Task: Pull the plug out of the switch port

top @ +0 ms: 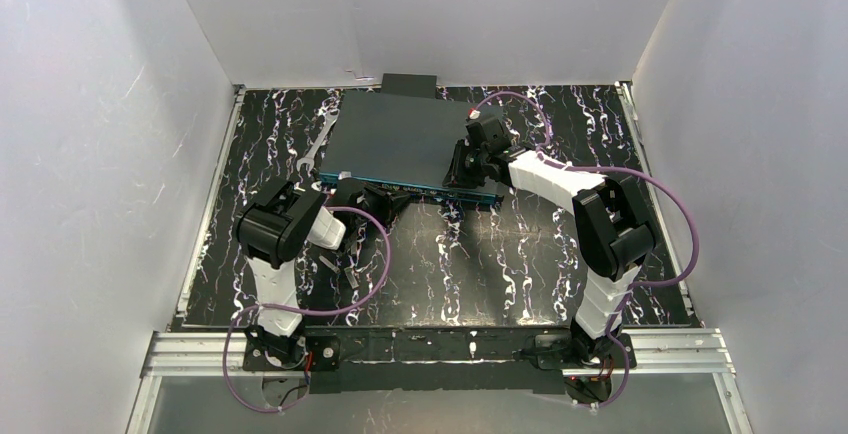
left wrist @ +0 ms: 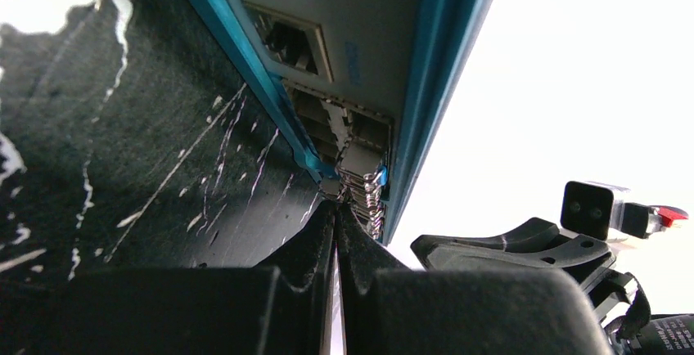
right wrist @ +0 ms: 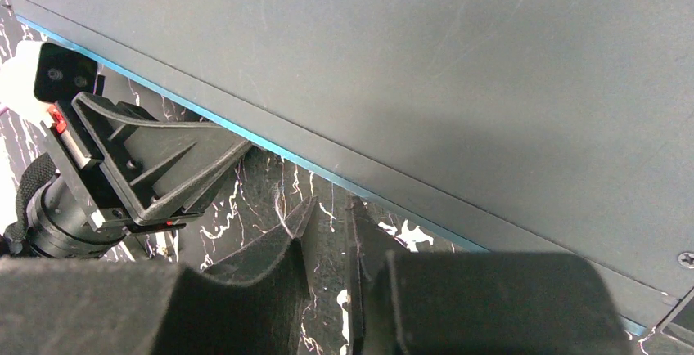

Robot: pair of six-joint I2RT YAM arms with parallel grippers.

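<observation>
The switch (top: 400,134) is a dark grey box with a blue front edge, lying on the marble table. In the left wrist view its front face (left wrist: 348,44) shows a square socket and, below that, a metal-framed port (left wrist: 307,114). A silvery, plug-like metal part (left wrist: 360,163) sits in that port. Right at its lower end is my left gripper, fingertips together; nothing clearly shows between them. Over the switch's right front edge, my right gripper stands slightly open, with only table visible in its narrow gap.
A wrench (top: 318,142) lies left of the switch, and small metal pieces (top: 351,278) lie near the left arm. Purple cables (top: 690,224) loop from both arms. The front middle of the table is clear.
</observation>
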